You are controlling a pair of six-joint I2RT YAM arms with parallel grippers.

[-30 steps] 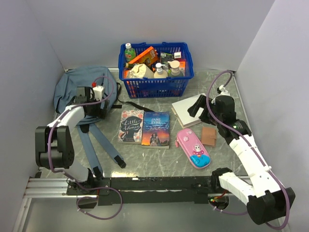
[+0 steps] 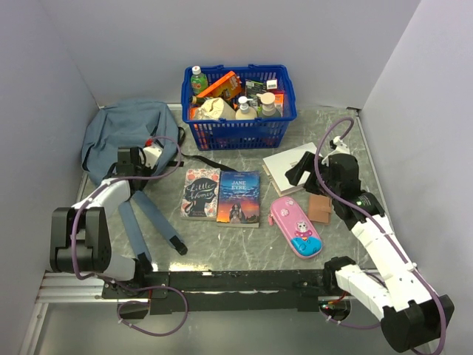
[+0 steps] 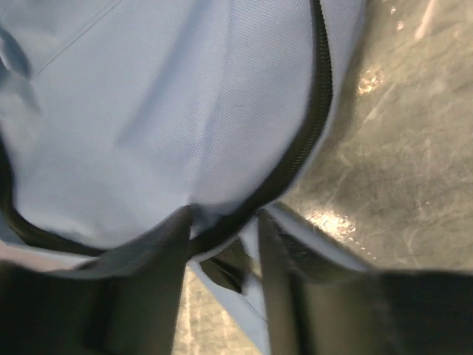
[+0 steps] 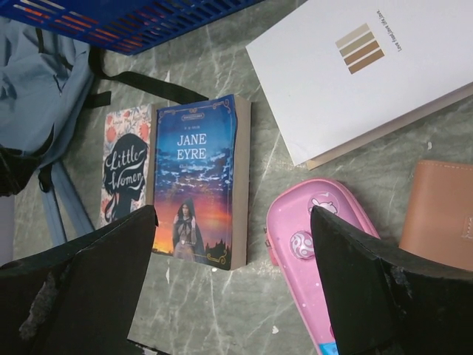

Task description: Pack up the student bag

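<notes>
A blue-grey backpack (image 2: 122, 122) lies at the left, straps toward the front. My left gripper is over it, fingertips part open at the black zipper edge (image 3: 303, 140); whether they pinch it is unclear. Little Women (image 2: 200, 192) and Jane Eyre (image 2: 238, 196) lie side by side in the middle, right of the bag. A pink pencil case (image 2: 292, 222), a white book (image 4: 347, 81) and a brown notebook (image 4: 440, 214) lie to the right. My right gripper stands open above these items, nothing between its fingers.
A blue basket (image 2: 240, 129) full of bottles and packets stands at the back centre. Grey walls enclose the sides and back. Bare counter (image 2: 188, 251) shows along the front.
My left arm has moved slightly toward the front over the backpack. The right arm has shifted a little. The books, pencil case and basket are unchanged.
</notes>
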